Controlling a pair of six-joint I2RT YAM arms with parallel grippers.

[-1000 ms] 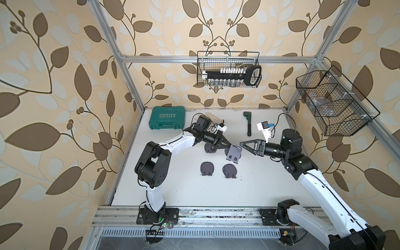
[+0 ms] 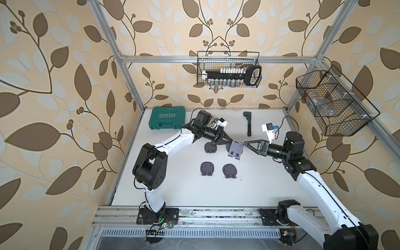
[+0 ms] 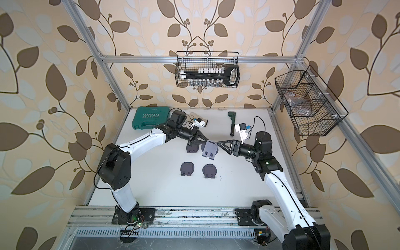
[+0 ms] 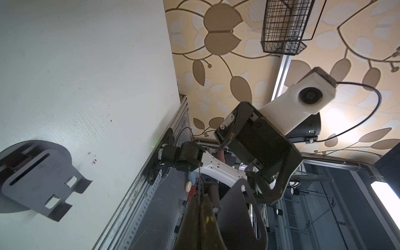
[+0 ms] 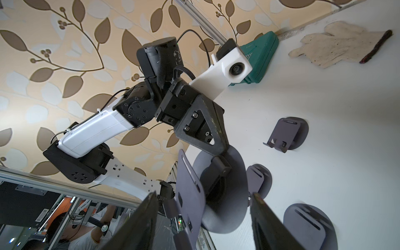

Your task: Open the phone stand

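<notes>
A grey phone stand (image 2: 235, 150) (image 5: 189, 200) is held raised by my left gripper (image 2: 227, 140), shut on its round base near the hinge. In the right wrist view its plate stands at an angle to the base. My right gripper (image 2: 245, 143) is open just right of the stand, and the stand's plate appears between its fingers from that wrist view, with contact unclear. Other folded grey stands (image 2: 207, 168) lie on the table.
A green case (image 2: 167, 117) lies at the back left, a cloth glove (image 5: 333, 45) behind the arms and a dark green tool (image 2: 248, 123) at the back right. Wire baskets (image 2: 229, 68) hang on the walls. The front and right of the table (image 2: 270, 183) are clear.
The held stand has risen slightly and shifted right. The right gripper moved slightly to the right over the last second.
</notes>
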